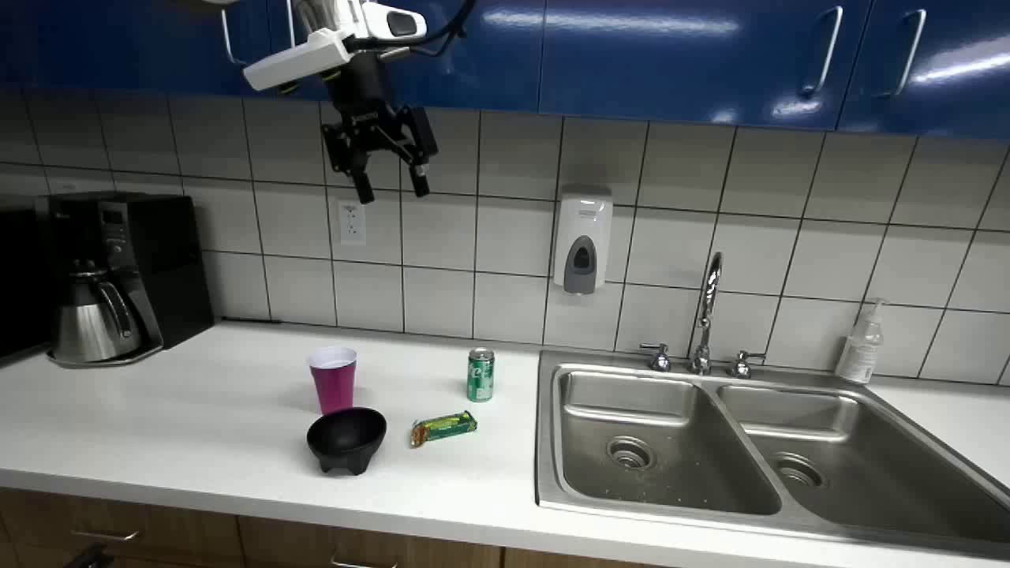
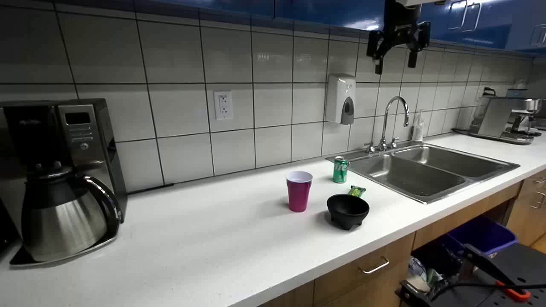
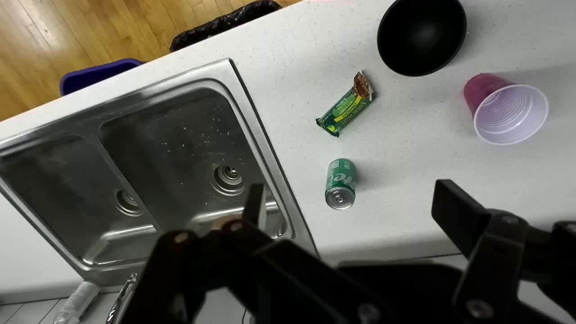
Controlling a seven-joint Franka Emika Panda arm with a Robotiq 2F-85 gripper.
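Observation:
High above the counter my gripper (image 1: 394, 192) hangs open, pointing down, with nothing between its fingers. In the wrist view its two fingers (image 3: 452, 208) stand wide apart over the counter. Below are a green soda can (image 3: 340, 182), upright near the sink, and a snack bar in a green wrapper (image 1: 445, 427), lying flat. A magenta cup (image 1: 334, 383), white inside, stands upright to the left of the can. In front of the cup sits a black footed bowl (image 1: 346, 440); its inside looks empty from above. None of these touches the gripper.
A double steel sink (image 1: 653, 473) with a faucet (image 1: 705, 312) takes up the right side. The coffee maker (image 2: 66, 179) stands at the far left. A soap dispenser (image 1: 582, 238) is on the tiled wall, and blue cabinets (image 1: 663, 57) hang overhead. Left counter is largely clear.

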